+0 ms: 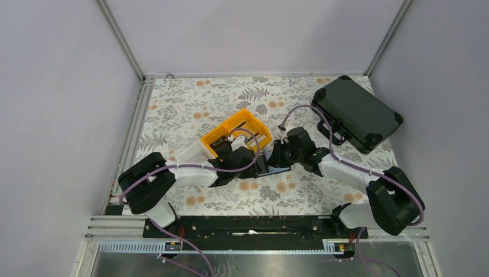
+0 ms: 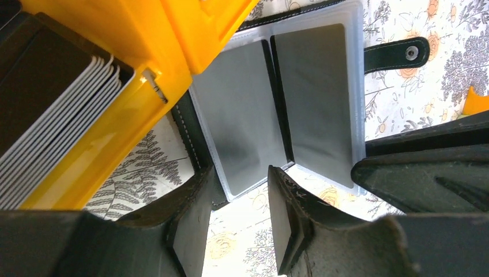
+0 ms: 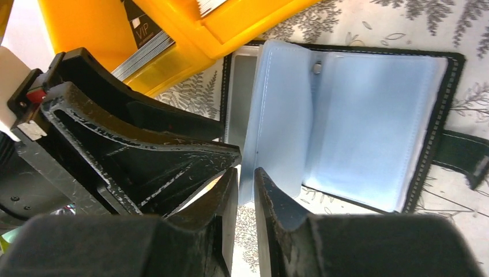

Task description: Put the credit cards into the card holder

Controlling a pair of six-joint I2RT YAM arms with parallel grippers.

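Note:
The card holder lies unfolded on the table between both grippers, black-edged with clear sleeves. In the left wrist view its pages show grey sleeves. From the right wrist, a light-blue leaf stands raised beside a flat light-blue sleeve. My right gripper is part open, with the leaf's edge between its fingertips. My left gripper is also part open, one fingertip close to the holder's left edge; whether it touches is unclear. Several cards stand in the yellow tray.
The yellow tray sits close behind and left of the holder. A dark case occupies the back right. A black strap with a snap extends from the holder's right side. Table space in front is clear.

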